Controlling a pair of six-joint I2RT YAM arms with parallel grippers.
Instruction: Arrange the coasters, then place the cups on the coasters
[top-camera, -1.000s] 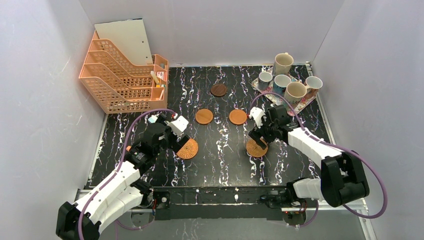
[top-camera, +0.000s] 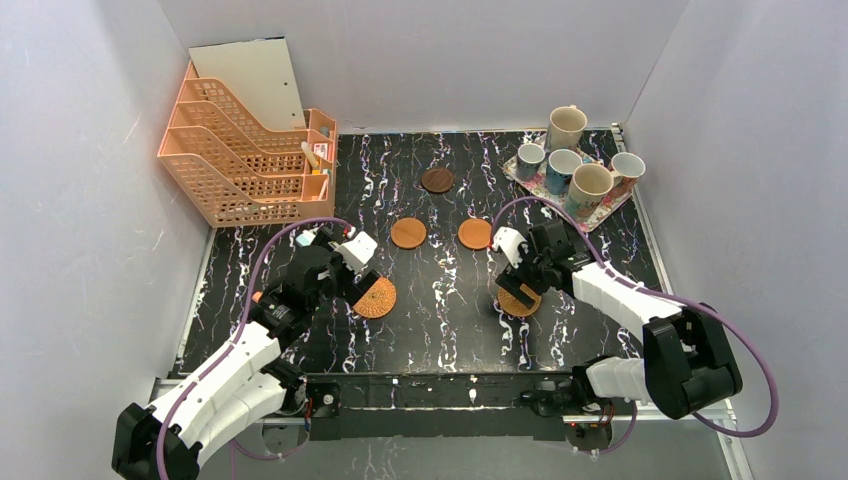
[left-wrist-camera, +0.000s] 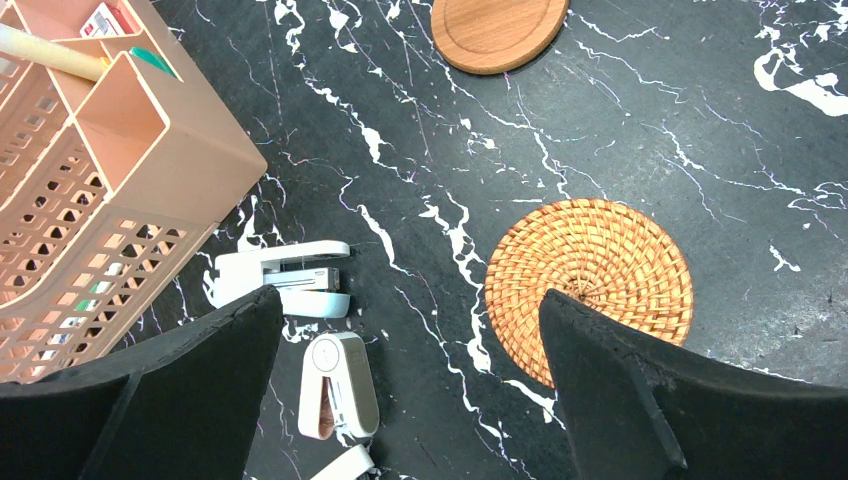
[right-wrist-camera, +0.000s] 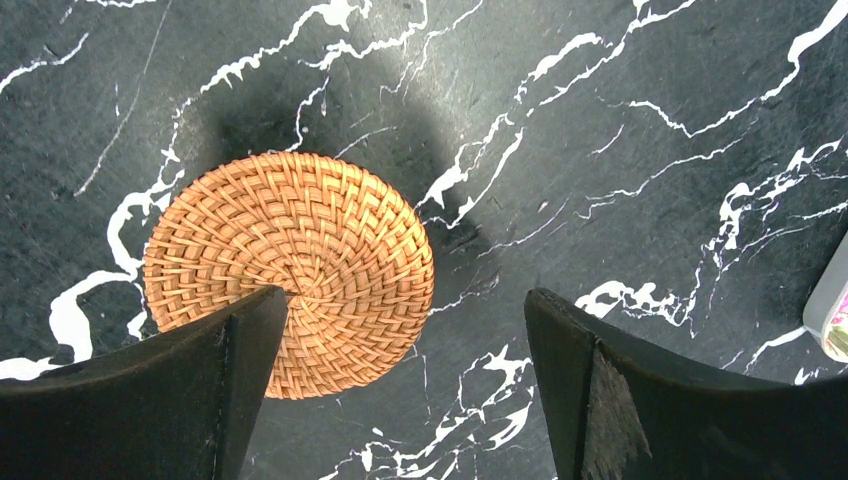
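Five cups stand grouped on a patterned tray (top-camera: 517, 172) at the back right, among them a blue cup (top-camera: 562, 172) and a cream mug (top-camera: 588, 185). A woven coaster (right-wrist-camera: 300, 230) lies flat at the right front. Low over it is my right gripper, open, its left finger (right-wrist-camera: 250, 340) overlapping the coaster's near part; whether they touch I cannot tell. Another woven coaster (left-wrist-camera: 590, 250) lies at the left front, partly behind one finger of my left gripper, which is open and empty.
Two tan wooden coasters (top-camera: 408, 233) and a dark one (top-camera: 437, 180) lie farther back. An orange desk organizer (top-camera: 245, 205) fills the back left. Staplers (left-wrist-camera: 340, 385) lie near my left gripper. The centre front is clear.
My right gripper shifted slightly toward the front. The woven coaster under it slid slightly right and frontward. The left arm and cups have not moved.
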